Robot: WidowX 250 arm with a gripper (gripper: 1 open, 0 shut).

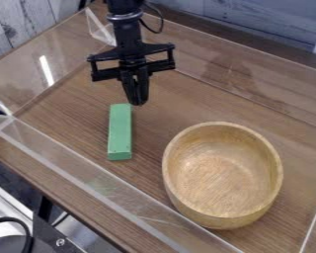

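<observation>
My black gripper (pixel 139 93) hangs in the upper middle, above and a little to the right of the far end of a green rectangular block (pixel 119 132). Its fingertips appear close together, with nothing seen between them. The block lies lengthwise on the wooden floor of the workspace. To the right sits a round, light wooden bowl (pixel 221 173), empty.
Clear side walls (pixel 42 69) edge the wooden surface at left and along the front. The area behind the bowl and right of the gripper is bare. A black cable loops at the bottom left corner.
</observation>
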